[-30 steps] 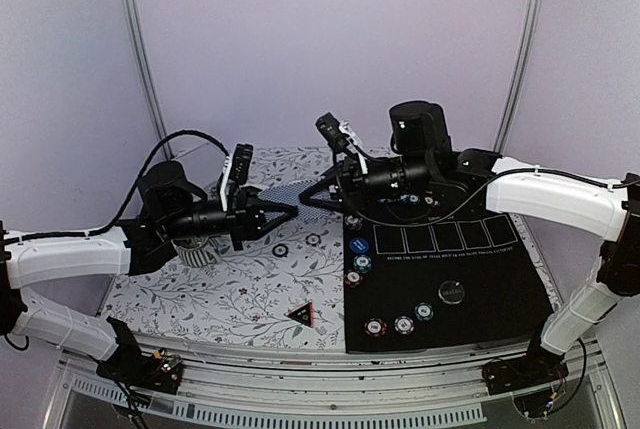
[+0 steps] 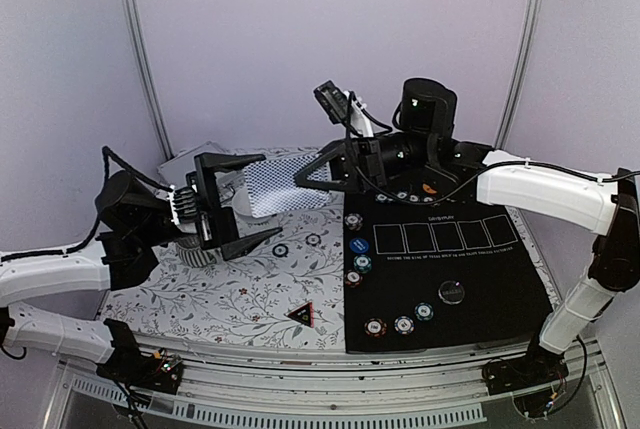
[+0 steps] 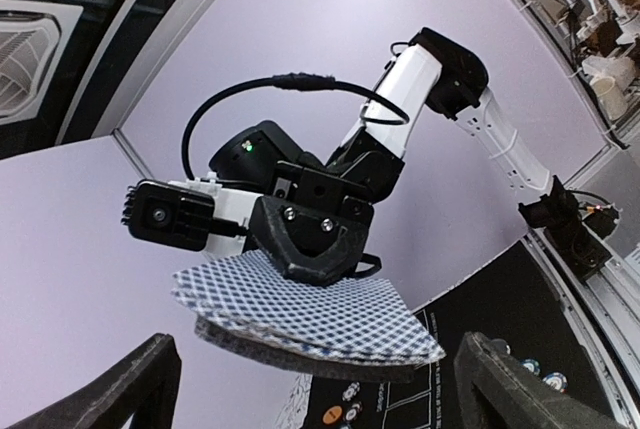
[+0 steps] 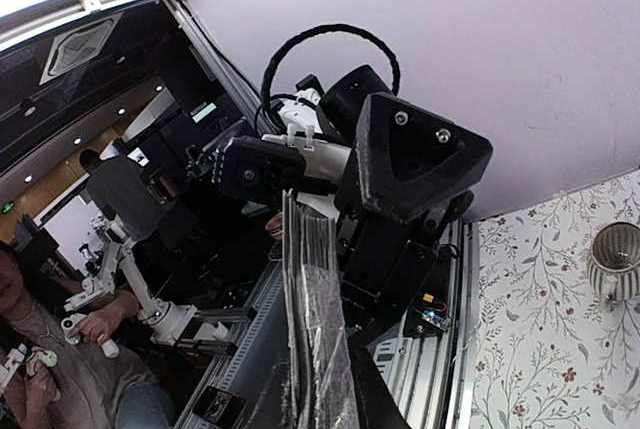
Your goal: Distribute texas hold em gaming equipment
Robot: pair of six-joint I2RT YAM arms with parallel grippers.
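A deck of playing cards (image 2: 283,185) with checkered backs hangs in the air, my right gripper (image 2: 319,171) shut on its right end. The deck's edge (image 4: 315,299) fills the middle of the right wrist view; the left wrist view shows its patterned face (image 3: 300,309). My left gripper (image 2: 241,204) stands open at the deck's left end, its fingers spread above and below. The black poker mat (image 2: 450,259) lies on the right, with chips along its left and front edges and a dealer button (image 2: 451,292). A black triangular marker (image 2: 301,314) lies left of the mat.
A striped mug (image 4: 612,267) stands on the floral table (image 2: 230,309) at the left, partly behind my left arm. A pale box (image 2: 185,159) is at the back left. Loose chips (image 2: 280,250) lie mid-table. Walls enclose the back and sides.
Both grippers have shifted and turned over the last second. The left one has opened wide and tilted upright around the deck's left end; the right one still holds the deck, now raised slightly.
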